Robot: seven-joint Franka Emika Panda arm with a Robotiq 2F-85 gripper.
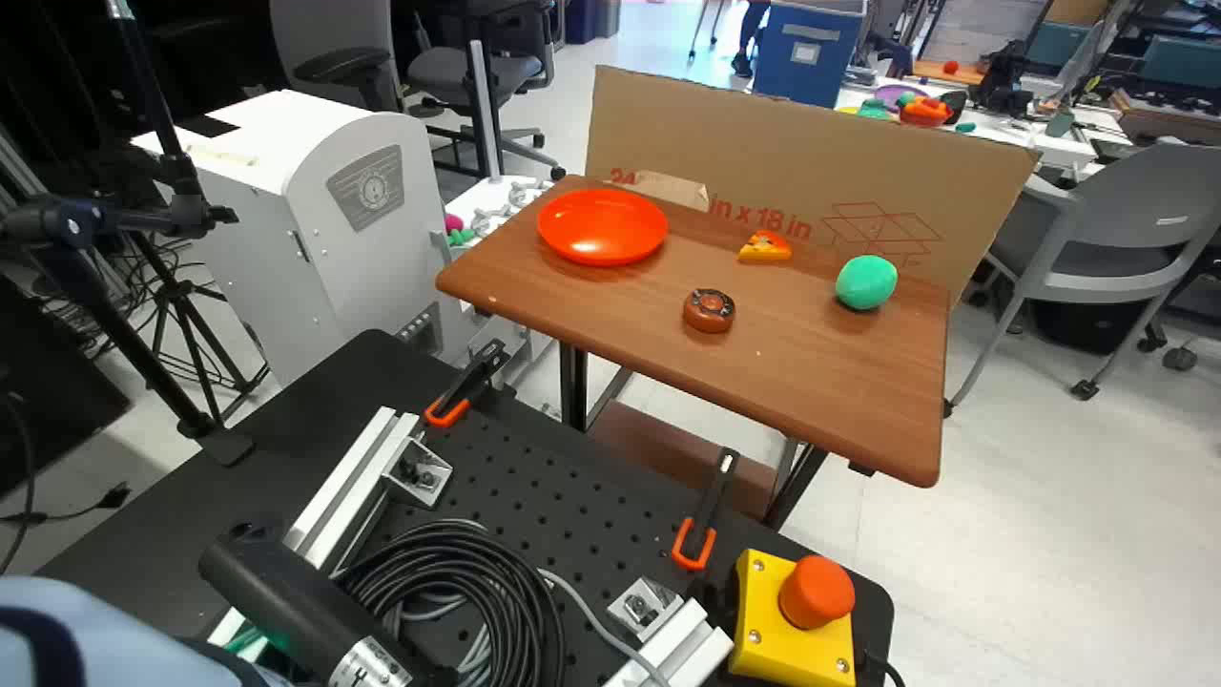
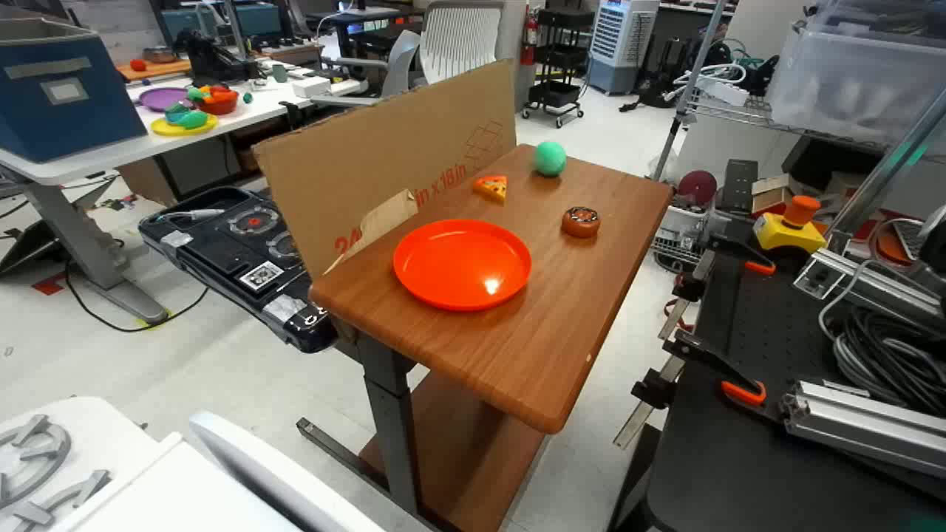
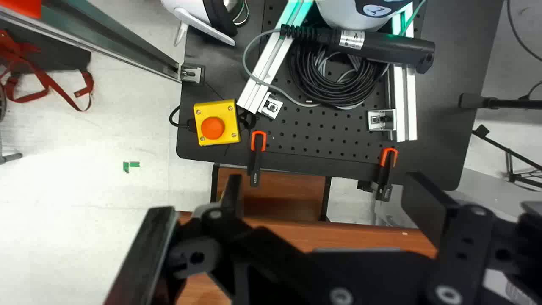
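On the brown table (image 1: 801, 389) lies an orange-red plate (image 1: 602, 227), with nothing on it. A toy pizza slice (image 1: 764, 246) rests near the cardboard side. The brown chocolate-topped toy doughnut (image 2: 581, 222) is closer to the side facing the black bench. At the far end from the plate sits a round green toy (image 2: 550, 159). My gripper shows only in the wrist view, its dark fingers wide apart and the space between them empty. Below it in that view are the bench edge and a strip of brown tabletop; the toys are not visible there.
A cardboard panel (image 1: 710, 132) stands upright along one long edge of the table. The black bench (image 3: 325, 157) carries clamps, coiled cable (image 3: 330, 76) and a yellow box with a red button (image 3: 216, 122). Bare tabletop surrounds the doughnut.
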